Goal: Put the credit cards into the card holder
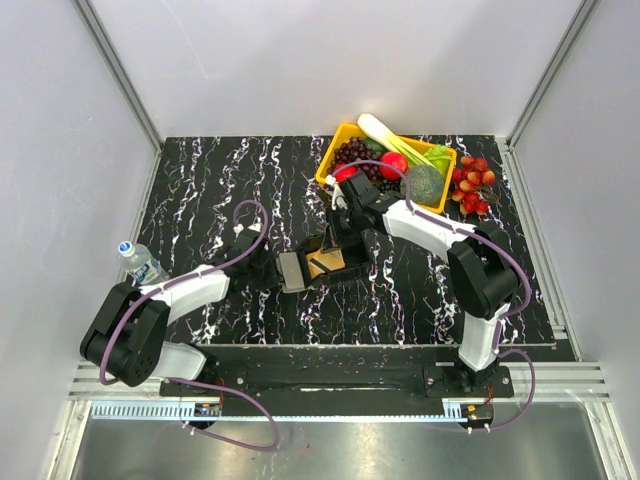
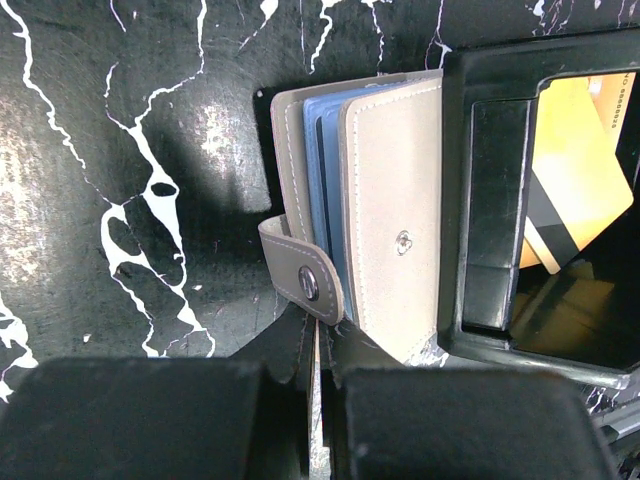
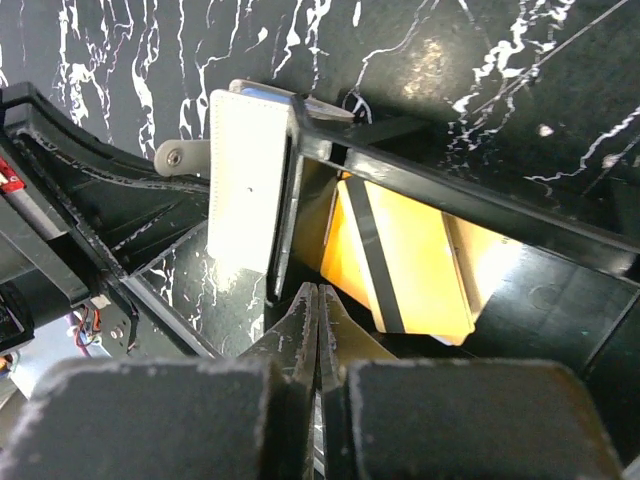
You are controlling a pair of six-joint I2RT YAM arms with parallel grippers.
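Note:
A beige card holder [image 2: 395, 215] with blue inner pockets [image 2: 330, 140] stands against the left wall of a black tray [image 2: 487, 210]; in the top view the holder [image 1: 291, 271] is left of the tray. My left gripper is shut, its tips at the snap strap [image 2: 300, 272]; whether the strap is pinched is hidden. Yellow-orange cards with a dark stripe [image 3: 410, 255] lie loosely overlapping inside the tray. Over the tray, near these cards, my right gripper is shut, nothing showing between its fingers.
Behind the tray stands a yellow basket [image 1: 328, 162] of fruit and vegetables, with a reddish fruit bunch [image 1: 473, 186] to its right. A water bottle [image 1: 143, 263] leans near the left arm. Bare marble-patterned table lies behind the left gripper.

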